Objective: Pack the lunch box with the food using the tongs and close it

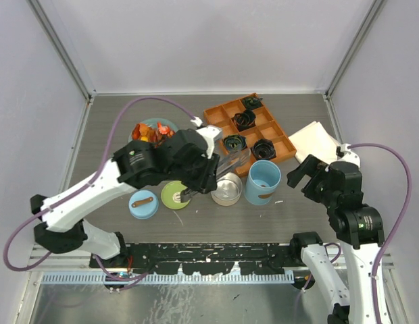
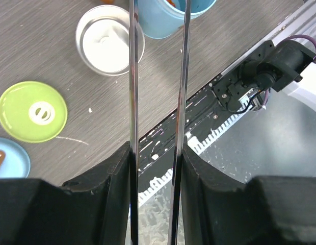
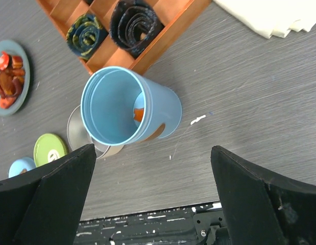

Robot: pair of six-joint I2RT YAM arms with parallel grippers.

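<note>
My left gripper point(image 1: 209, 169) holds long metal tongs point(image 2: 133, 122) whose two arms stand apart with nothing seen between them, over the steel bowl point(image 2: 104, 43) and green lid point(image 2: 30, 112). The blue cup point(image 3: 130, 104) stands right of the bowl with orange food point(image 3: 138, 115) inside. A plate of orange food point(image 3: 10, 81) lies at the back left, partly hidden by my left arm in the top view. My right gripper point(image 1: 303, 172) stands open and empty above the right side.
An orange divided box point(image 1: 280, 138) with dark rolled items stands at the back. Cream napkins point(image 3: 265, 13) lie at the right. A blue lid point(image 1: 144, 209) is at the front left. Bare table spreads right of the cup.
</note>
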